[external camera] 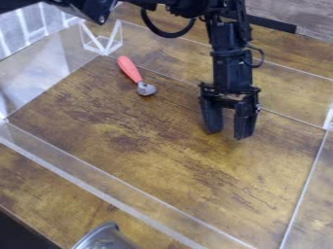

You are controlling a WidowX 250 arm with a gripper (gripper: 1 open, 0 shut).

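Note:
My black gripper [229, 115] hangs low over the right-middle of the wooden table, its fingers spread open close to the surface, with nothing visible between them. To its upper left lies a red-handled tool [130, 70] with a round silver end.
A clear plastic barrier [78, 165] borders the work area. A white frame [101, 37] stands at the back left, and a metal cylinder [101, 236] sits at the bottom edge. The middle and front of the table are bare.

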